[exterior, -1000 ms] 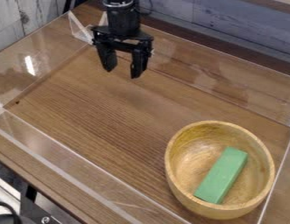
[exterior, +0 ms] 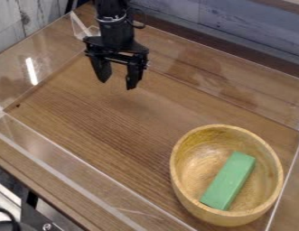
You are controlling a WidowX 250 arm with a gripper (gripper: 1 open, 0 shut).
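Observation:
My black gripper (exterior: 116, 67) hangs over the back left of the wooden surface, its two fingers apart and pointing down, with nothing visible between them. A green block (exterior: 230, 180) lies inside a yellow bowl (exterior: 188, 158) at the front right, well away from the gripper.
The wooden tray floor (exterior: 127, 135) is clear through the middle and left. Its back wall (exterior: 236, 50) runs along the top right, and a pale side wall (exterior: 25, 32) stands at the upper left.
The gripper has shifted a little to the left from where it was about a second ago. The bowl and green block have not moved.

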